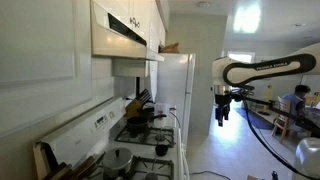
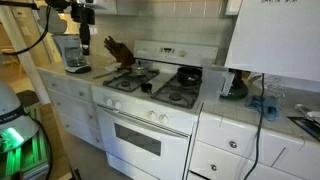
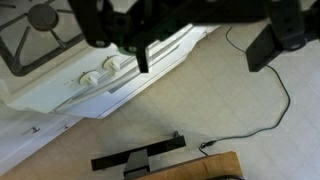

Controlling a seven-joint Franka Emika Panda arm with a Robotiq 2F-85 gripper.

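Observation:
My gripper [image 1: 221, 119] hangs in the air away from the stove, fingers pointing down. In the second exterior view the gripper [image 2: 82, 48] is at the upper left, above and in front of the counter. In the wrist view the fingers stand wide apart, the gap [image 3: 197, 64] showing floor and the edge of the white stove front. On the white stove [image 2: 150, 140] sit a black pan [image 2: 189, 75], a small dark pot [image 2: 146, 87] and a silver pot [image 2: 138, 69]. None of them touches the gripper.
A knife block [image 2: 121, 52] stands left of the stove, with a coffee maker [image 2: 76, 62] farther left. Right of the stove lies a blue cloth or bag [image 2: 268, 108]. A black cable [image 3: 275, 125] runs across the floor below. Upper cabinets [image 1: 127, 12] overhang the counter.

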